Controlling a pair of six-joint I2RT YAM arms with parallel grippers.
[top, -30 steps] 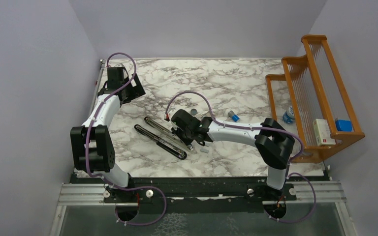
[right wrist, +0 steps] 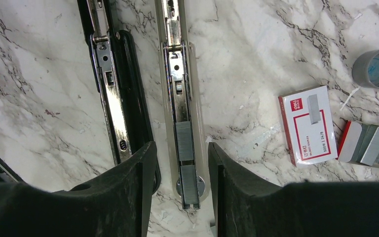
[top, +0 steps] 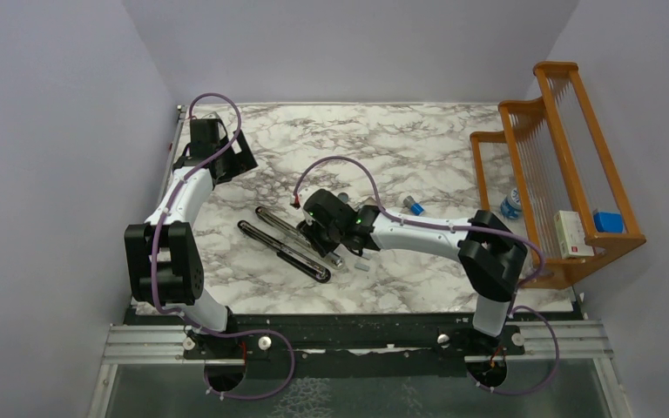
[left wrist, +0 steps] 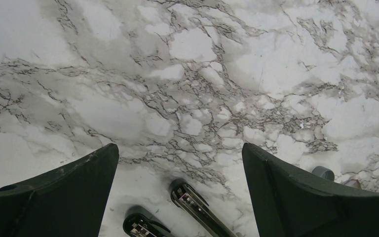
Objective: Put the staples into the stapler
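Two opened staplers lie side by side: a black one (right wrist: pixel 112 103) and a clear-grey one (right wrist: pixel 170 113). In the grey one's metal channel sit two staple strips, an upper strip (right wrist: pixel 184 143) and a lower strip (right wrist: pixel 189 185) near the channel's end. Over this end is my right gripper, its fingers apart on either side of the channel in view and nothing held between them. My left gripper is wide open above bare marble at the far left. A loose staple strip (top: pixel 361 267) lies on the table right of the staplers.
A white-red staple box (right wrist: pixel 308 128), an opened box (right wrist: pixel 370 143) and a grey cup (right wrist: pixel 375 69) lie right of the staplers. Farther right are a blue-capped item (top: pixel 414 205) and a wooden rack (top: pixel 540 113). The table's back is clear.
My right gripper has shifted slightly up and to the left in the top view, and its arm seems a bit higher. The left arm and the staplers stay where they were.
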